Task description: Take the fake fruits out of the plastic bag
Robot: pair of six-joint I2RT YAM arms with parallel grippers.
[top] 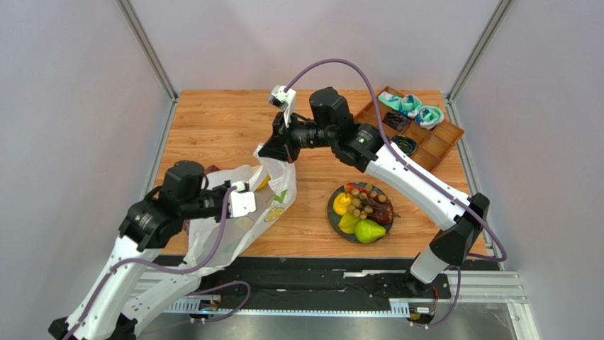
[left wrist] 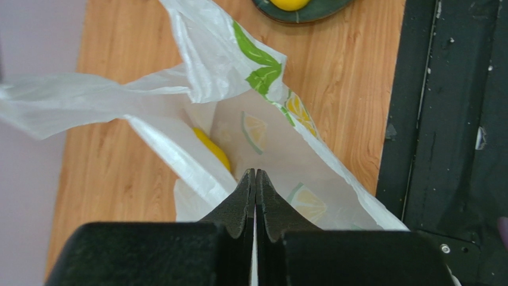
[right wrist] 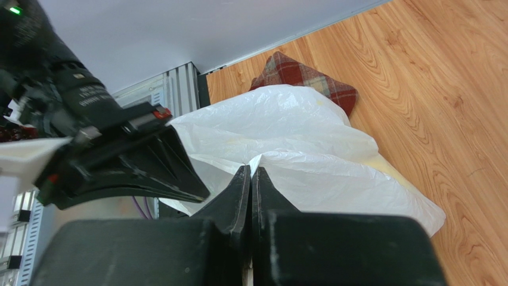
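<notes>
The white plastic bag (top: 269,212) lies crumpled and open, lemon-slice prints showing. Inside it a yellow fake fruit (left wrist: 211,149) is partly visible. My right gripper is shut on the bag's upper edge, holding it raised. My left gripper is shut, over the bag's opening, with nothing clearly held at its fingertips. At the right of the table in the top view, a dark plate (top: 333,221) holds several fake fruits, including a green pear (top: 370,231), yellow fruits and grapes.
A wooden compartment box (top: 439,142) with cloths and cables stands at the back right. A plaid cloth (right wrist: 304,80) lies beside the bag. The table's back left is clear. Both arms reach over the bag.
</notes>
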